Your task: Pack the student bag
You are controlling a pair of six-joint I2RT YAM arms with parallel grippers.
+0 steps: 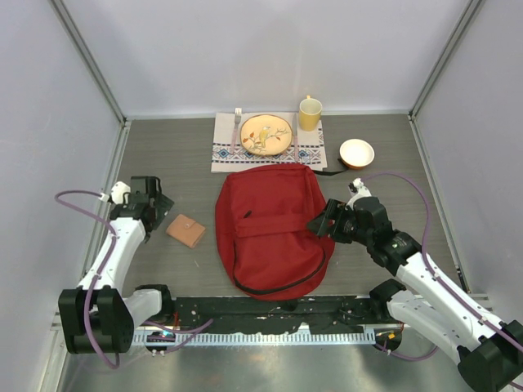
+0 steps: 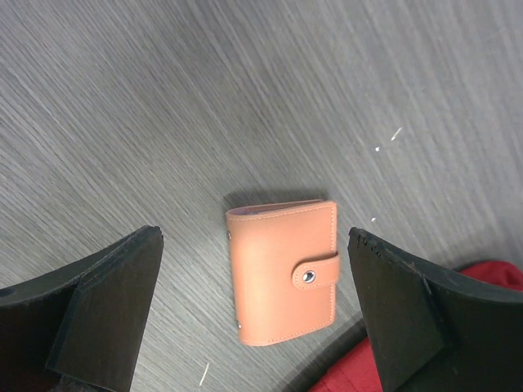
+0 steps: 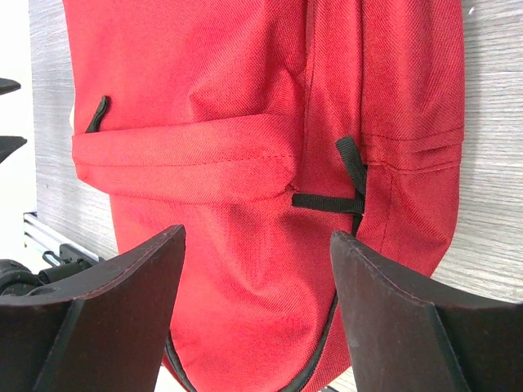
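The red student bag lies flat in the middle of the table, its folded pocket edge and black strap showing in the right wrist view. On bare table left of the bag rests a small tan leather wallet, closed by a snap flap. From the left wrist view, the wallet lies beyond the open left gripper, with nothing between the fingers. Over the bag's right side hangs my right gripper; its fingers are spread above the red cloth, empty too.
A patterned placemat behind the bag carries a plate, fork and yellow mug. At the back right stands a white bowl. Bare table lies around the wallet. White walls bound the sides and back.
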